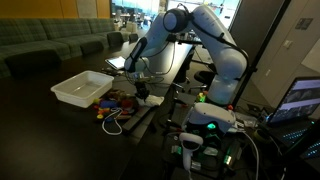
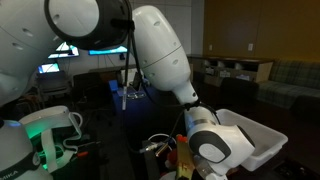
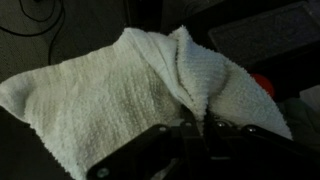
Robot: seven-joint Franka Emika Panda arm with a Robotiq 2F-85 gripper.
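A white textured cloth [image 3: 95, 100] fills much of the wrist view, its folds gathered up between the fingers. My gripper is shut on this bunched part, and the rest spreads out to the left and right. In exterior view 1 the cloth [image 1: 153, 100] shows as a small pale patch under the gripper [image 1: 141, 93], low over the dark table. Whether its lower edge touches the table, I cannot tell. The arm hides most of the grip in exterior view 2.
An empty-looking white bin [image 1: 82, 88] stands left of the gripper. Between them lies a jumble of red and dark items [image 1: 115, 102], with a pale cable loop [image 1: 111, 122] in front. A dark flat box [image 1: 137, 121] lies near the table edge. Bare table extends on the left.
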